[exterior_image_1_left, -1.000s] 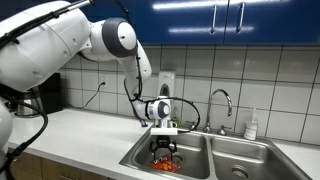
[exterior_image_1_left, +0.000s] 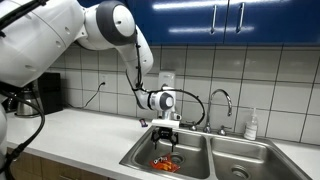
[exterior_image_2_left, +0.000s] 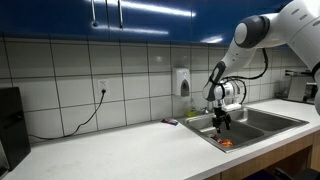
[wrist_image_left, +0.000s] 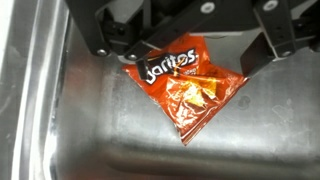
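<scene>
A red-orange Doritos bag (wrist_image_left: 185, 90) lies on the floor of the left sink basin (wrist_image_left: 110, 130); its top edge is partly hidden by the gripper in the wrist view. In exterior view 1 the bag (exterior_image_1_left: 164, 164) shows as a small red shape under the arm. My gripper (exterior_image_1_left: 165, 141) hangs above it, pointing down, with a gap between the two. The wrist view has the gripper with its fingers wide apart, one on each side of the bag's upper part. Nothing is held between them.
A second basin (exterior_image_1_left: 240, 160) adjoins on the right, apparently empty. Behind the sink rise a curved faucet (exterior_image_1_left: 229, 105) and a soap bottle (exterior_image_1_left: 251, 126). A white dispenser (exterior_image_2_left: 181, 81) is on the tiled wall. The long white counter (exterior_image_2_left: 110, 150) is mostly clear.
My gripper has risen and shifted slightly right in exterior view 1, widening the gap above the bag. The bag stays in the basin.
</scene>
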